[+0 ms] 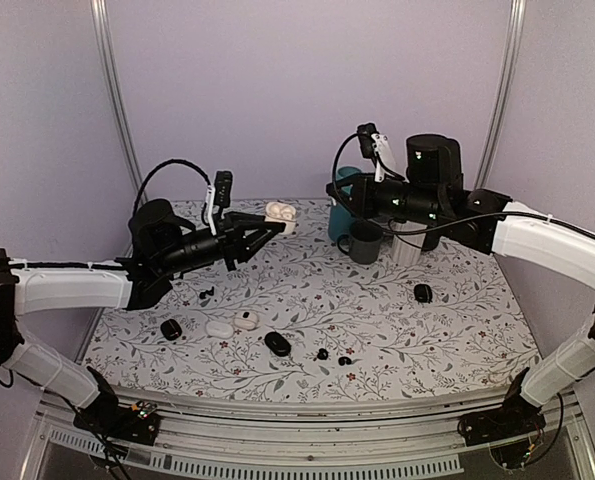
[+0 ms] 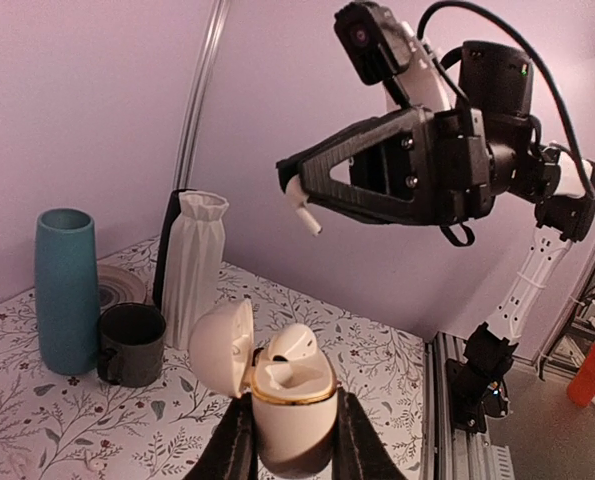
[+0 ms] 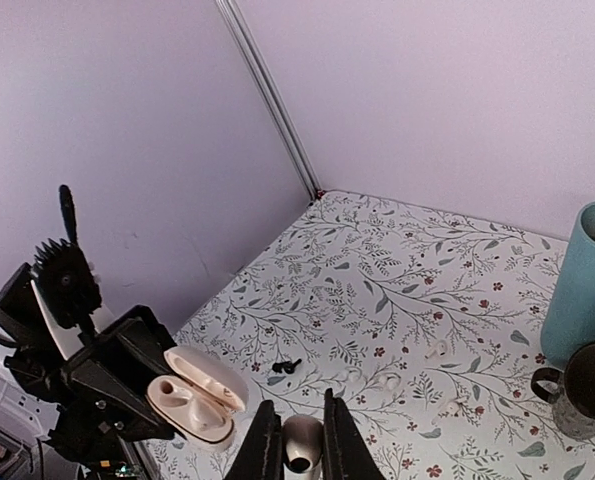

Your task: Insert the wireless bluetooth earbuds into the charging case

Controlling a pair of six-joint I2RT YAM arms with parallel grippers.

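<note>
My left gripper is shut on a white charging case, held up above the table with its lid open. In the right wrist view the lifted case shows its rounded slots; whether either is filled cannot be told. A white earbud is pinched in my right gripper, which is shut on it. From the left wrist view this earbud pokes out below the right fingertips, stem pointing down. The right gripper is raised to the right of the case, with a clear gap between them.
A teal vase, a dark mug and a white vase stand at the back. Black cases, white cases and small black earbuds lie scattered on the table. The air between the grippers is free.
</note>
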